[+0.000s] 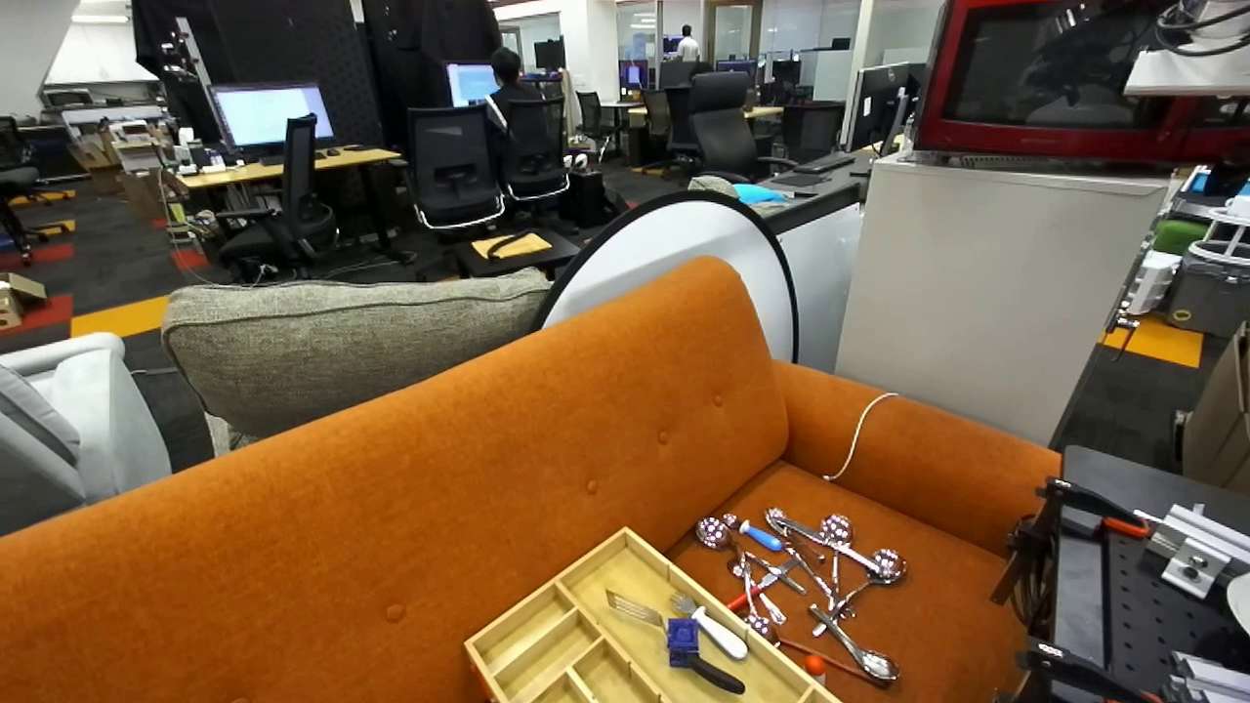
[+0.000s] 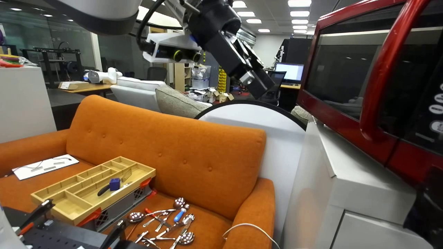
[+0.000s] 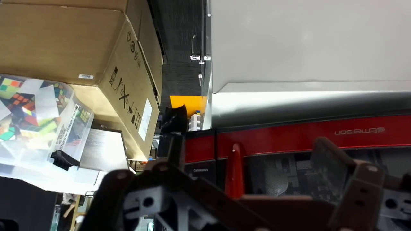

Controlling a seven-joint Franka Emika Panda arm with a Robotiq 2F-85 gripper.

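Note:
In the wrist view my gripper stands open, its dark fingers wide apart with nothing between them. Behind the gap is the red microwave, upside down in this view, with its red handle. Exterior view 2 has the arm hanging above the orange couch, left of the microwave. A wooden tray with compartments rests at the couch; a fork with a white handle and a black-handled utensil with a blue block lie in it. Whether the fingers touch the microwave, I cannot tell.
Several metal spoons and tongs are scattered on the couch seat. The microwave stands on a grey cabinet. Cardboard boxes and a clear bin of coloured cubes show at the wrist view's left. A white cord hangs over the armrest.

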